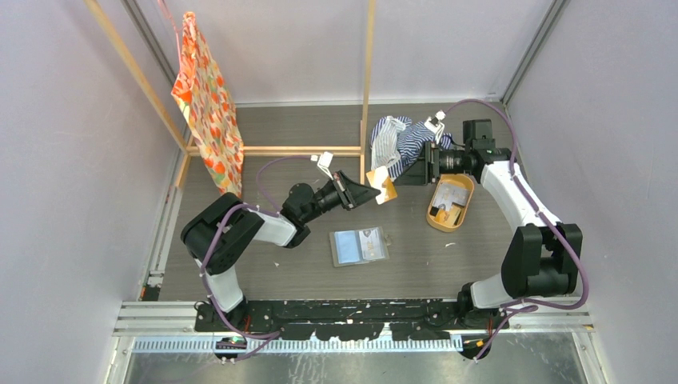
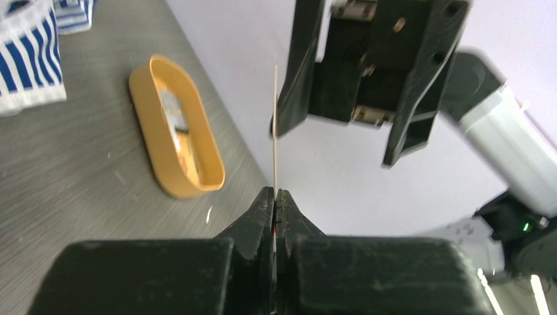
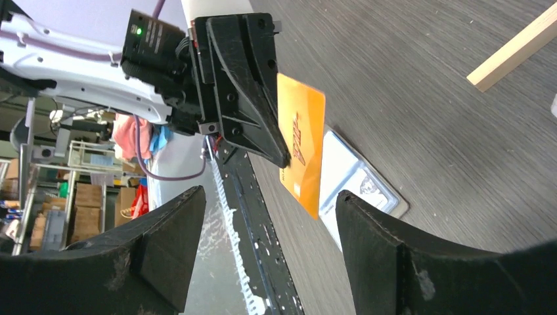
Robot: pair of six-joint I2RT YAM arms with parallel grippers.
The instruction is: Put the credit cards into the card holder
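Observation:
My left gripper [image 1: 372, 194] is shut on an orange card [image 1: 383, 186], which stands out past its fingertips. In the left wrist view the card [image 2: 275, 125] appears edge-on as a thin line rising from the closed fingers. From the right wrist the card's orange face [image 3: 301, 144] shows dark lettering. Facing it, my right gripper stands open and apart from the card, with nothing between its fingers. The card holder [image 1: 360, 246] lies open and flat on the table, in front of the left gripper, with clear and bluish pockets.
A yellow tray [image 1: 433, 219] with several cards and small items stands below the right arm. Behind it lies a striped cloth [image 1: 389, 144]. Wooden bars [image 1: 304, 150] stand at the back, and a flowered cloth [image 1: 209, 104] hangs at the left. Bare table surrounds the card holder.

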